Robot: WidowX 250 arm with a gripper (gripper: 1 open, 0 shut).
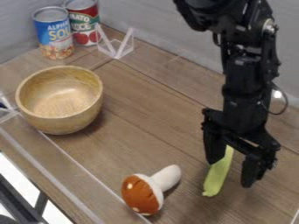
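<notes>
My black gripper [233,158] is open at the right, its fingers hanging low on either side of the upper part of a pale green, elongated object [215,178] lying on the wooden table. A toy mushroom [142,193] with an orange cap and white stem lies on its side to the left, nearer the front. A wooden bowl [61,119] sits at the left.
Two cans, an alphabet soup can [54,35] and a red tomato can [86,17], stand at the back left corner by the wall. The middle of the table [140,105] is clear. A table edge runs along the lower left.
</notes>
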